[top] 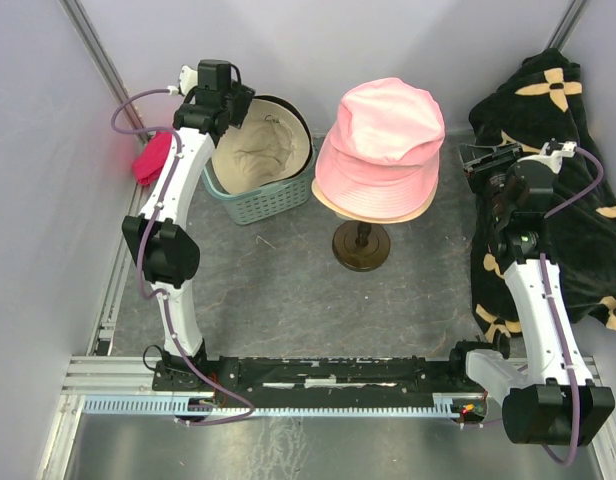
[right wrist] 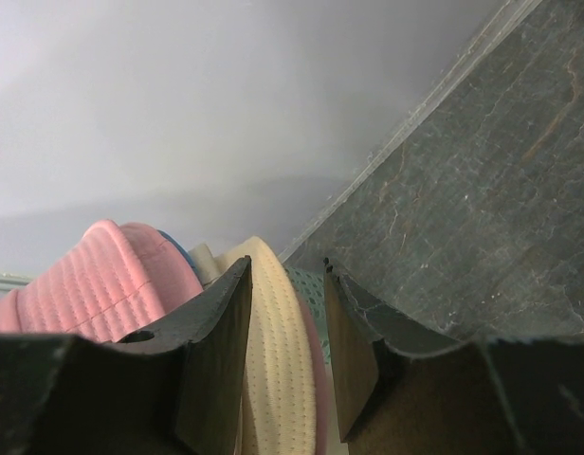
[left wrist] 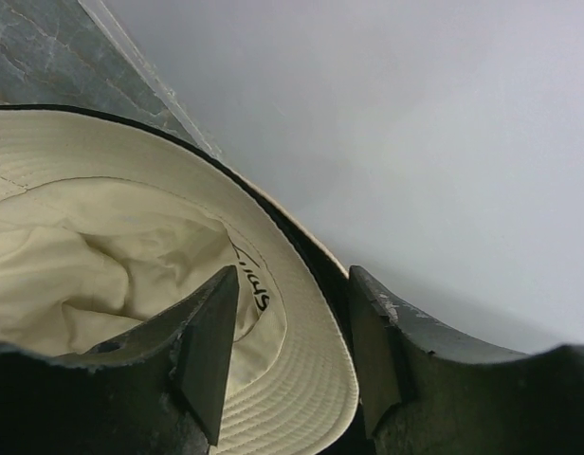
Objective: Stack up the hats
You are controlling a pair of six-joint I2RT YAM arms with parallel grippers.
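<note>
A pink hat [top: 378, 125] sits on a dark round-based stand [top: 361, 245], a cream brim edge showing beneath it. To its left, a cream-lined hat [top: 260, 150] with a black rim leans inside the green basket [top: 271, 202]. My left gripper [top: 240, 98] is at that hat's upper left edge; in the left wrist view its fingers stand apart on either side of the cream brim [left wrist: 316, 360]. Right of the pink hat, my right gripper [top: 476, 160] is part open, clear of it. The right wrist view shows the pink hat [right wrist: 88, 284] and cream brim [right wrist: 278, 341] beyond the fingers.
A red item [top: 153, 158] lies left of the basket, partly behind my left arm. A dark blanket with tan flowers [top: 540, 215] covers the right side, under my right arm. Grey floor [top: 273, 300] in front of the stand is bare. White walls enclose the back and sides.
</note>
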